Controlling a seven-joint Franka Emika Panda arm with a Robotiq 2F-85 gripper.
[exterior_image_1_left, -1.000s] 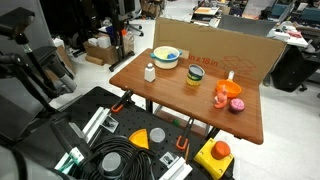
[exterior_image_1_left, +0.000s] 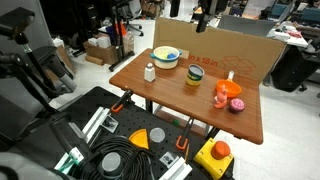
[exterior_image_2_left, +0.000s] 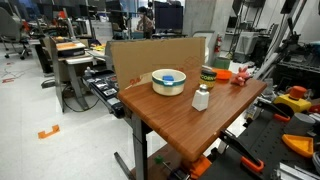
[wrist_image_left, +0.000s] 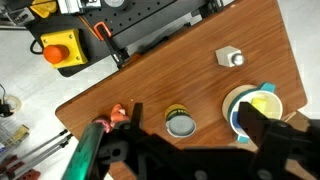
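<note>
My gripper is open in the wrist view, with its dark fingers spread wide and nothing held. It hangs above the wooden table (exterior_image_1_left: 178, 94), looking down. Between the fingers, lower down, a can with a yellow-green band (wrist_image_left: 179, 121) stands on the table. The white bowl (exterior_image_2_left: 168, 88) holds a blue thing and, in the wrist view, something yellow; one finger partly covers the bowl there. A small white bottle (exterior_image_1_left: 150, 73) stands in front of the bowl. Toward the table's other end are a pink toy (exterior_image_1_left: 220, 99), an orange scoop-like thing (exterior_image_1_left: 231, 86) and a round pink-red thing (exterior_image_1_left: 237, 105).
A cardboard panel (exterior_image_1_left: 225, 48) walls the table's back edge. In front lies a black frame with cables (exterior_image_1_left: 115, 150) and clamps. A yellow box with a red button (exterior_image_1_left: 214, 155) sits beside it. The table's middle front is bare.
The gripper has come into exterior view 1 at the top and moved right, over the back of the table. The objects on the table have not visibly moved.
</note>
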